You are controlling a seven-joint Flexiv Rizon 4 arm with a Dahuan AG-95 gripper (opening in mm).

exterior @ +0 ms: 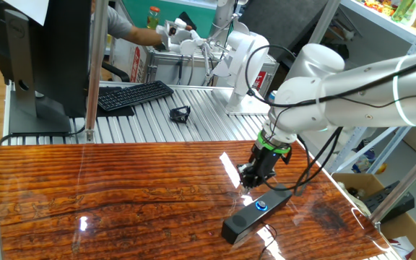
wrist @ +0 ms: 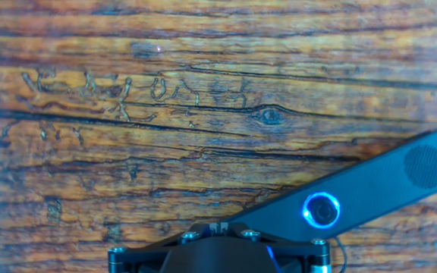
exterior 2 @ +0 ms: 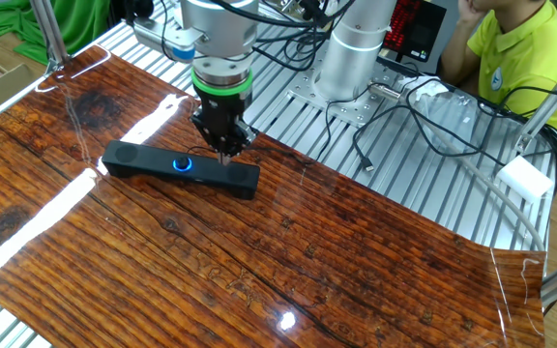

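A long black speaker bar (exterior: 255, 217) with a blue-lit round knob (exterior: 261, 206) lies on the glossy brown wood table. My gripper (exterior: 246, 188) points down close beside it, on the side toward the arm's base in exterior view 2, where the fingertips (exterior 2: 223, 158) overlap the bar's outline. From the wrist camera, the two small tips of my gripper stand together, with nothing seen between them. The bar (wrist: 385, 189) runs from just by these tips up to the right edge; its near end is hidden behind the gripper body. Contact with the bar cannot be told.
The wood tabletop (exterior: 114, 195) is bare to the left of the bar. A thin cable (exterior: 271, 242) trails from the bar. Beyond the table lie a keyboard (exterior: 136, 95) and a small black object (exterior: 180, 114) on the ribbed metal surface.
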